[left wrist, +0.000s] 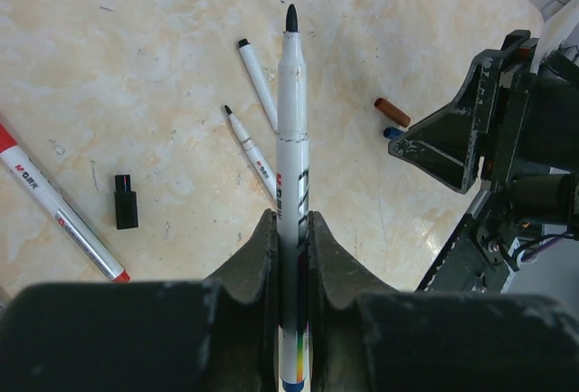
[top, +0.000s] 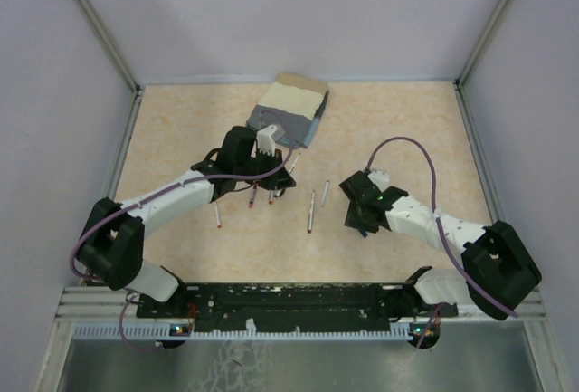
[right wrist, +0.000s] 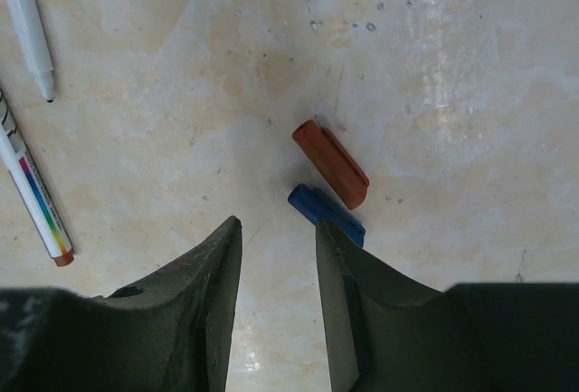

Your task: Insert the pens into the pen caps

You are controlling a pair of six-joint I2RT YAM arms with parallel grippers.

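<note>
Between the black fingers of my left gripper is a white pen (left wrist: pixel 292 107) with a dark bare tip at its far end and a blue end near the camera. My right gripper is open, pointing down with nothing between its fingers. Just ahead of it lies a blue cap (right wrist: pixel 326 215), partly behind the right fingertip. A brown cap (right wrist: pixel 331 164) rests beside the blue one. In the left wrist view, a black cap (left wrist: pixel 126 202) lies on the table.
Several white pens, including a red-ended one (left wrist: pixel 59 204) and one with a rainbow band (right wrist: pixel 41 202), lie loose on the table. A folded cloth (top: pixel 289 111) sits at the back. Right of the caps, the tabletop (top: pixel 434 161) is mostly bare.
</note>
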